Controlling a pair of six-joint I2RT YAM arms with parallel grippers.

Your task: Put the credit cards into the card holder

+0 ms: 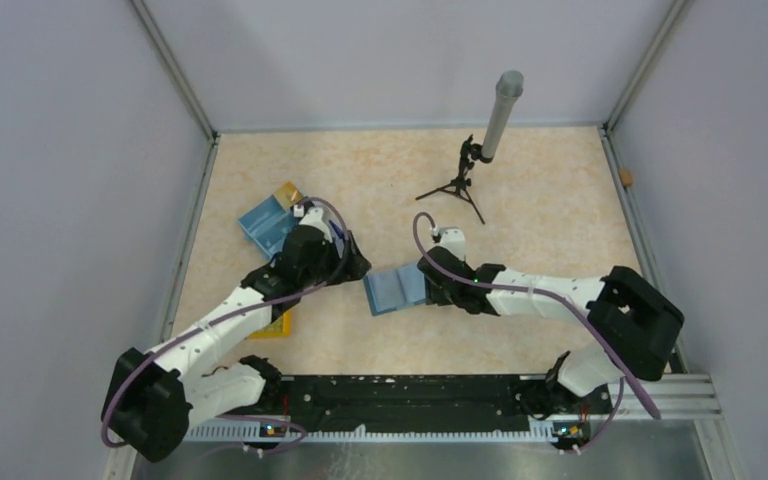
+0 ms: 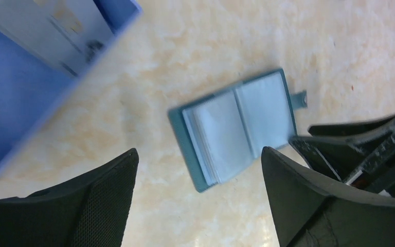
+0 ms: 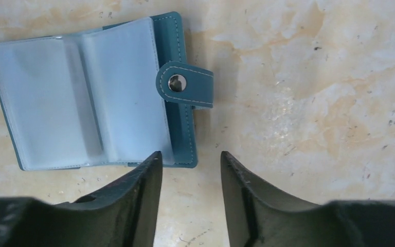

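The blue card holder (image 1: pixel 388 290) lies spread open on the table, with clear sleeves on both halves. In the right wrist view, the holder's snap strap (image 3: pixel 187 85) sticks out from its edge. My left gripper is open above and left of the holder, nothing between its fingers. Near the holder's strap side, my right gripper stands part open, also empty, one fingertip close over the holder's corner. A gold card (image 1: pixel 287 194) shows in the blue tray (image 1: pixel 245 222); a pale card (image 2: pixel 56 31) appears in it from the left wrist.
A black tripod (image 1: pixel 461 185) with a grey cylinder (image 1: pixel 501 115) stands behind the right arm. A yellow item (image 1: pixel 280 327) lies partly under the left arm. The right side of the table is mostly clear.
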